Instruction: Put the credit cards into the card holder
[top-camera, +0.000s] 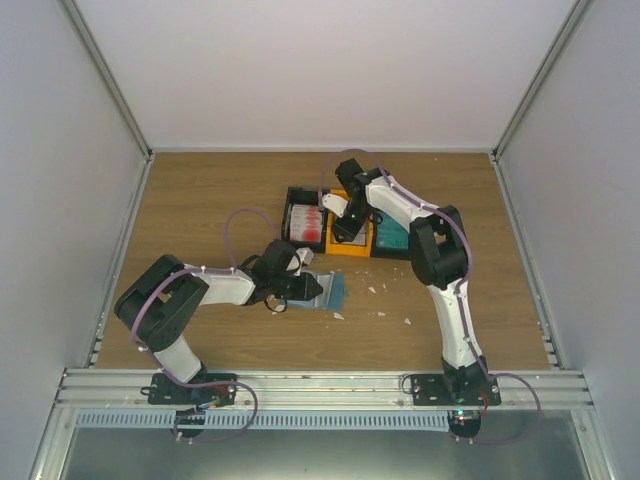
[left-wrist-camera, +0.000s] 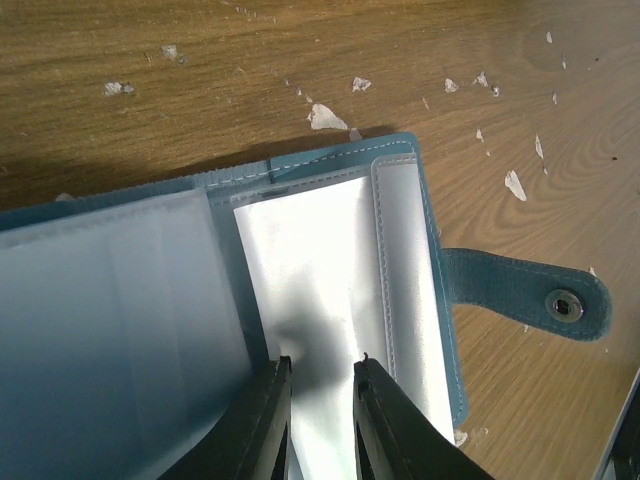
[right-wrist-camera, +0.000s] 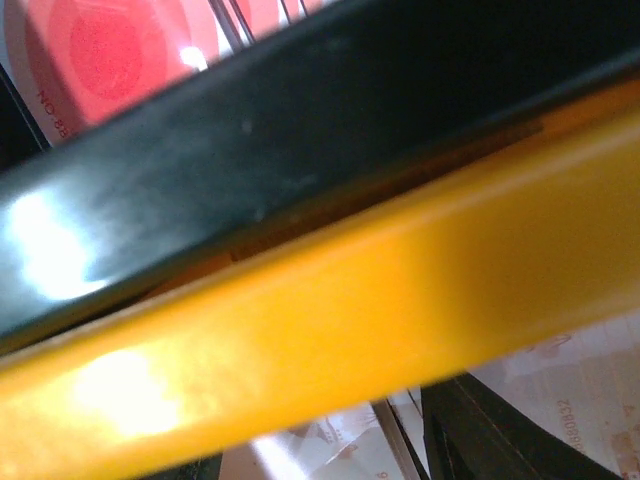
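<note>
The blue card holder lies open on the table, with clear sleeves and a white insert. My left gripper is at the holder, its fingertips over the white sleeve; what is between them is unclear. My right gripper is down in the yellow box, among pale cards. Its fingers are partly hidden behind the yellow rim in the right wrist view and stand apart.
A black box with red-and-white cards stands left of the yellow box, a teal box to its right. Small white flakes dot the table. The table's outer sides are clear.
</note>
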